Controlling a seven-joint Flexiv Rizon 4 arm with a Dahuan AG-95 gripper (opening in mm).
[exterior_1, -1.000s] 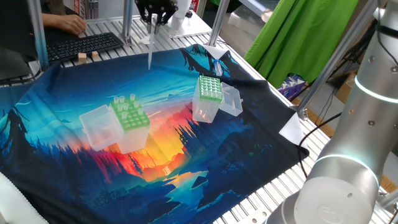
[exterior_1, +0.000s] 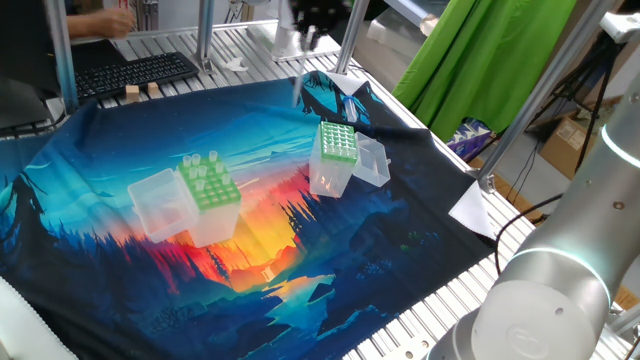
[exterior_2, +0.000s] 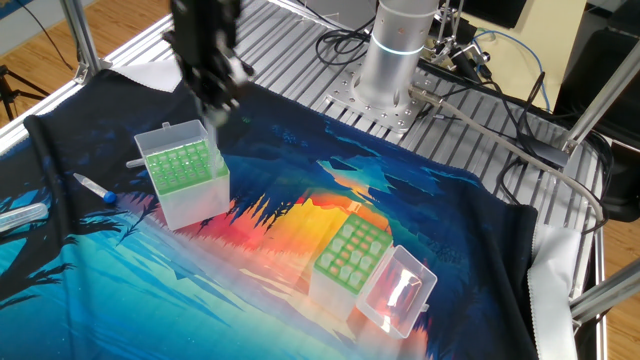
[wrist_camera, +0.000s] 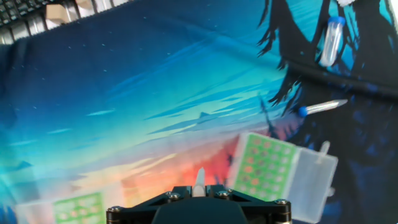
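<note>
My gripper is shut on a pale, slender pipette tip (wrist_camera: 199, 180), which points away from the fingers in the wrist view. Seen from exterior view 1, the tip (exterior_1: 299, 85) hangs above the far part of the cloth. One clear tip box (exterior_1: 333, 170) with a green rack stands right of centre, its lid open. Further left is a second open box (exterior_1: 212, 218), with several tips (exterior_1: 200, 170) standing up from its green rack. In exterior view 2 the blurred gripper (exterior_2: 210, 90) and its tip overlap the first box; their height above it is unclear.
A blue-capped tube (wrist_camera: 332, 42) and a blue-ended pen-like item (wrist_camera: 322, 107) lie on the cloth beyond the first box. A keyboard (exterior_1: 135, 73) and a person's hand (exterior_1: 105, 22) are at the far left. The cloth (exterior_1: 380, 270) is clear in front.
In exterior view 1 my gripper has moved right, and slightly upward at the end, carrying the tip. Both boxes have stayed in place.
</note>
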